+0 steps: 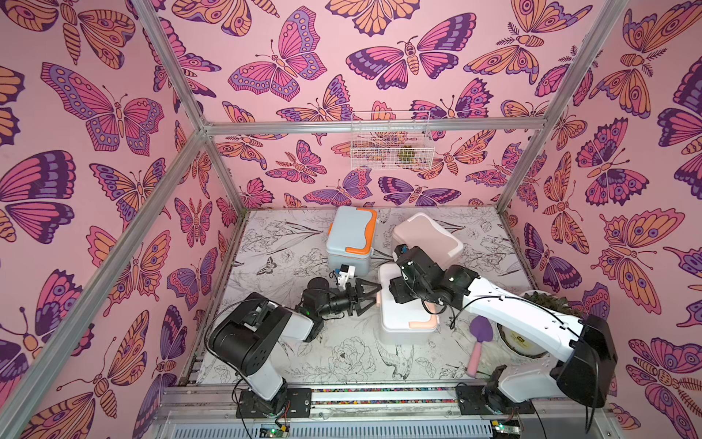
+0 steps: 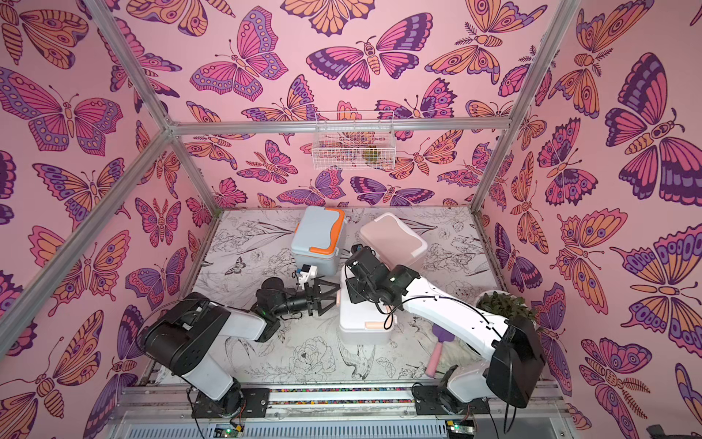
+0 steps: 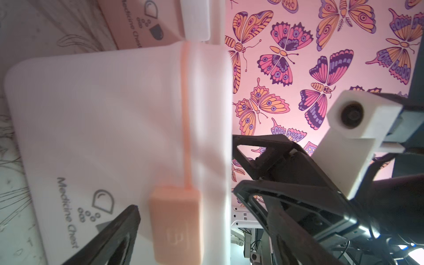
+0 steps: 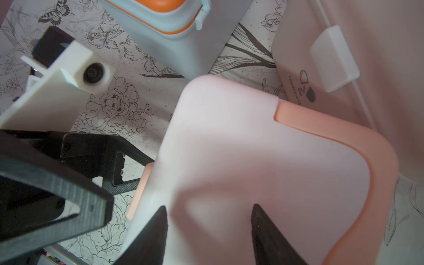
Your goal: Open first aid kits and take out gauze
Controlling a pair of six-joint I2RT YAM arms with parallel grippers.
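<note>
A white first aid kit (image 1: 406, 322) with a peach lid trim stands closed at the middle of the table. On its left side is a peach latch (image 3: 176, 227), below a peach seam, with "Medicine Chest" print beside it. My left gripper (image 1: 370, 294) is open at that side, its fingertips (image 3: 128, 229) appearing on either side of the latch in the left wrist view. Contact cannot be told. Above the white lid (image 4: 265, 176), my right gripper has its fingers apart, with nothing gripped between them. No gauze shows.
A blue-grey kit with orange trim (image 1: 351, 230) stands closed behind to the left, and a pale pink kit (image 1: 431, 237) behind to the right. A purple-headed tool (image 1: 480, 329) and a potted plant (image 1: 544, 296) lie right. The front left tabletop is clear.
</note>
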